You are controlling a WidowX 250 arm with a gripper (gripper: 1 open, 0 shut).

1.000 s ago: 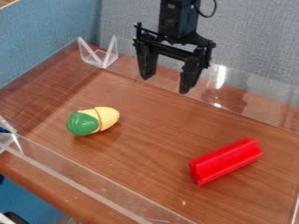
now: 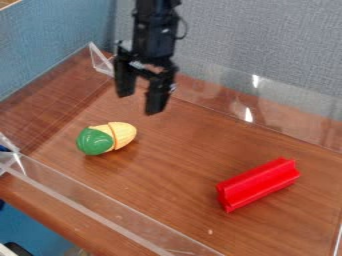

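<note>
My gripper [image 2: 142, 88] hangs blurred over the back left of the wooden board, open, with nothing visible between its fingers. Below it and a little left lies a yellow toy with a green end [image 2: 106, 138], apart from the fingers. A red cylinder [image 2: 257, 184] lies on its side at the front right.
The wooden surface [image 2: 174, 190] is clear in the middle. Clear low walls run along its front left and back edges. A blue panel [image 2: 38, 45] stands at the left and a grey wall [image 2: 267, 50] at the back.
The gripper has moved left across the back of the board, toward the side above the yellow-green toy. The toy and red cylinder have not moved.
</note>
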